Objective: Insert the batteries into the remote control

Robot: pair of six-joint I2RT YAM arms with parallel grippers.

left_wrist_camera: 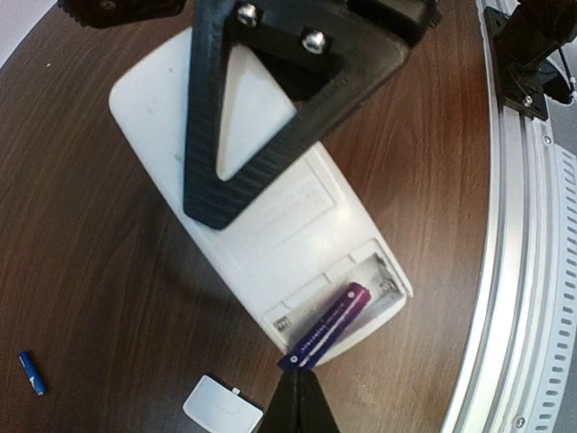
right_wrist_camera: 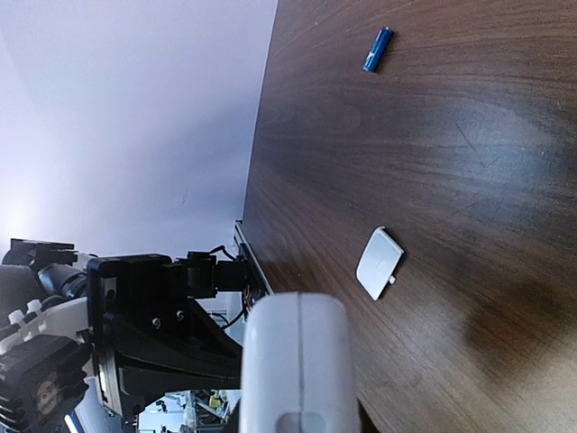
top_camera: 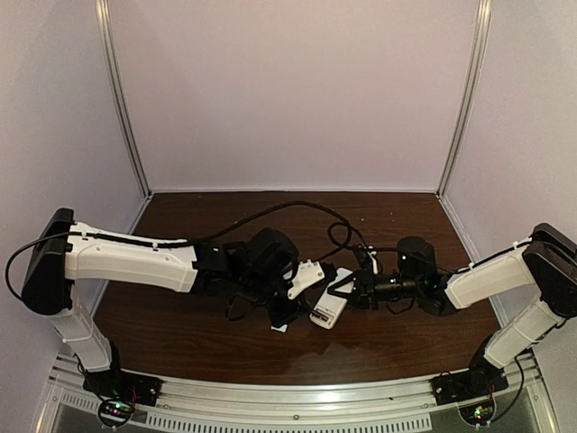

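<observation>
The white remote (top_camera: 329, 305) (left_wrist_camera: 261, 253) is held in my right gripper (top_camera: 347, 289), which is shut on it, battery compartment showing in the left wrist view. A purple battery (left_wrist_camera: 329, 325) lies slanted at the compartment, one end over a spring side, the other over the edge. My left gripper is shut, its fingertips at that battery's lower end; whether they touch it is unclear. A blue battery (left_wrist_camera: 32, 373) (right_wrist_camera: 377, 50) lies apart on the table, as does the white battery cover (left_wrist_camera: 221, 406) (right_wrist_camera: 379, 262).
The wooden table (top_camera: 180, 334) is clear at the back and sides. A metal rail (top_camera: 297, 388) runs along the front edge. Black cables loop above both arms.
</observation>
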